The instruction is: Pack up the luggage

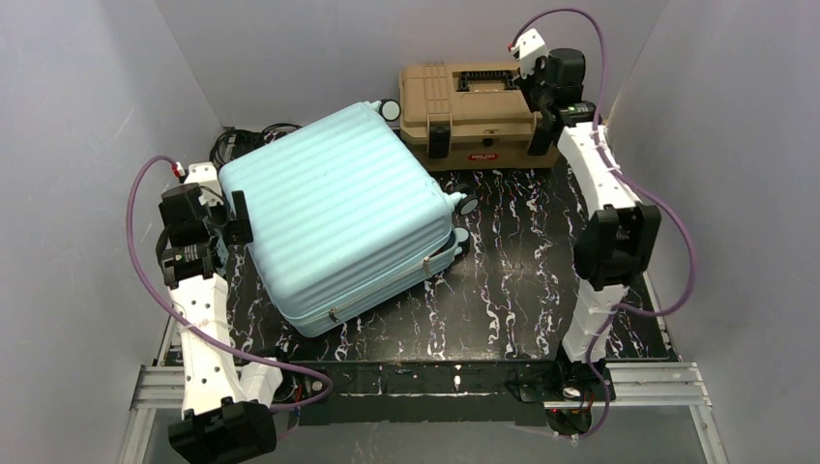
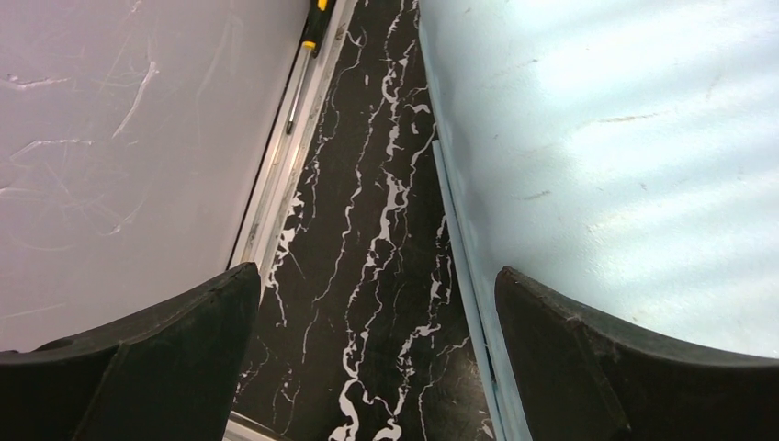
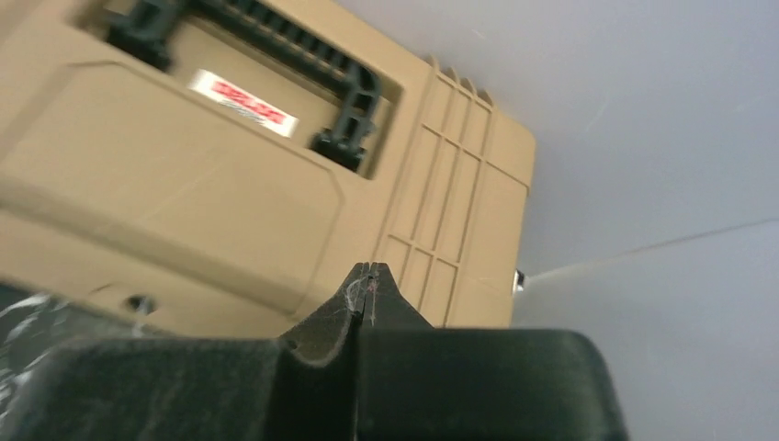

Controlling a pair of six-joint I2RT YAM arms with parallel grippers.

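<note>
A light-blue suitcase (image 1: 334, 203) lies on the dark marble-patterned floor, its wheels to the right. In the left wrist view its ribbed side (image 2: 597, 156) fills the right. My left gripper (image 1: 224, 217) stands open at its left edge, fingers apart over that edge and the floor. At the back stands a tan hard case (image 1: 479, 145) with a dark handle (image 3: 276, 64). My right gripper is shut, nothing visible between its fingertips, above the right part of that case.
Black cables (image 1: 242, 140) lie behind the suitcase. A yellow-handled screwdriver (image 2: 308, 50) rests on the left rail. Grey walls enclose three sides. The floor (image 1: 512, 280) right of the suitcase is clear.
</note>
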